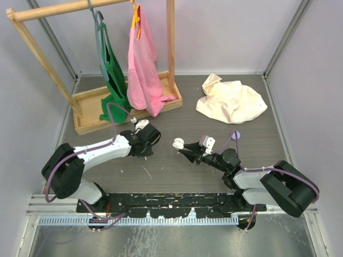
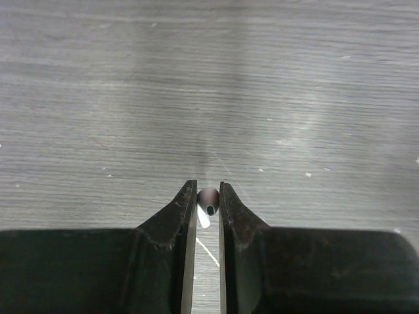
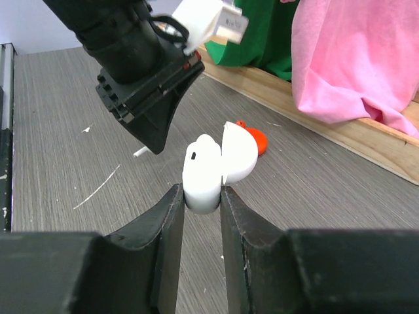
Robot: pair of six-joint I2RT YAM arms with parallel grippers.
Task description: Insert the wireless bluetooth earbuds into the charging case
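Low over the table at centre left, my left gripper (image 1: 146, 153) points downward. It is shut on an earbud (image 2: 208, 201), whose dark rounded end and white stem show between the fingertips in the left wrist view. My right gripper (image 1: 185, 150) is shut on the white charging case (image 3: 202, 173), held up off the table. The case stands open, its rounded lid (image 3: 239, 154) raised behind the base. The case's inside is turned away from the right wrist view. A clear gap separates the earbud from the case.
An orange-red object (image 3: 256, 139) shows partly behind the case lid; what it is I cannot tell. A wooden rack (image 1: 91, 111) with green and pink cloths stands at the back left. A cream cloth (image 1: 230, 101) lies at the back right. Table between the arms is clear.
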